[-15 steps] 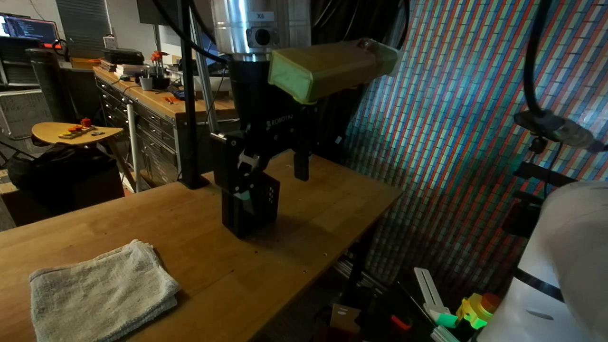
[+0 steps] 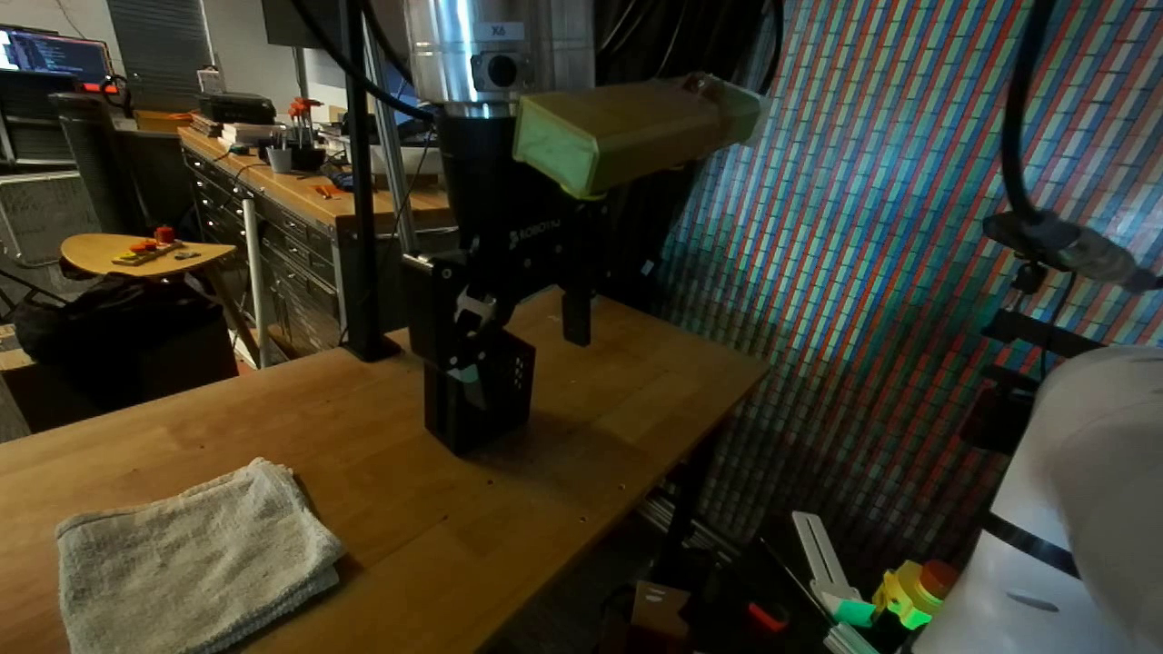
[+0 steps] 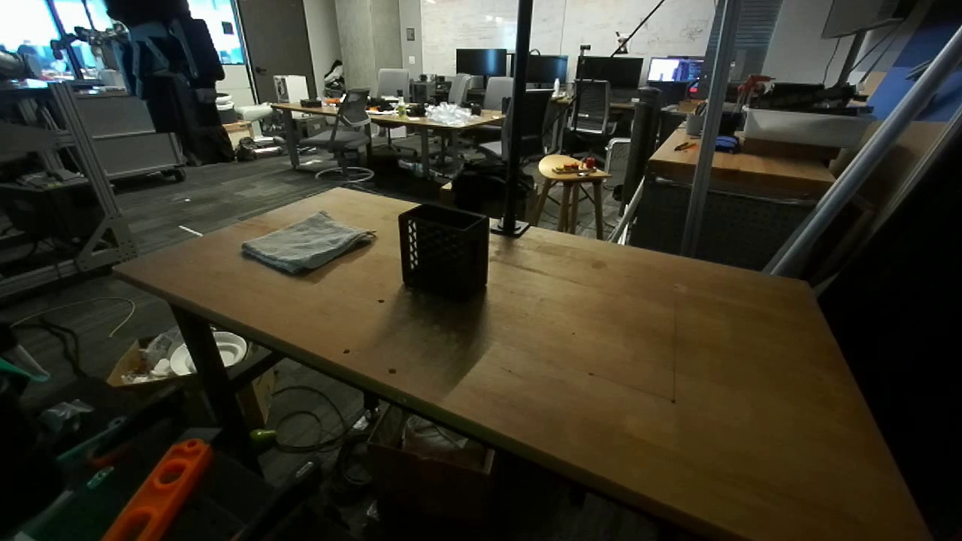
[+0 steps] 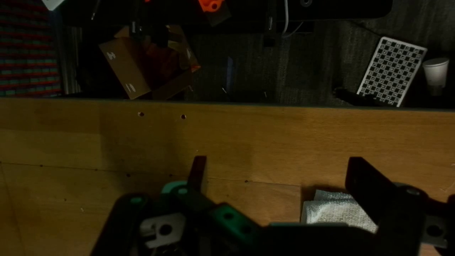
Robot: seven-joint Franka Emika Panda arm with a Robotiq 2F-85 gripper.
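My gripper [image 2: 525, 361] hangs above the table with its fingers spread wide, and in the wrist view the gripper has nothing between its fingertips. A black crate with perforated sides [image 2: 492, 409] stands upright on the table, partly covered by the gripper in the first exterior view. The second exterior view shows the same crate [image 3: 443, 252] with an open top. A folded grey cloth [image 2: 196, 556] lies flat, well apart from the gripper; it is also in the second exterior view as a cloth [image 3: 307, 242] left of the crate. One finger partly hides the cloth [image 4: 337, 212] in the wrist view.
The wooden table [image 3: 631, 361] is bare to the right of the crate. A black post [image 3: 515, 135] rises at its far edge, close to the crate. Beyond the near edge, a cardboard box [image 4: 128, 68] sits below table height.
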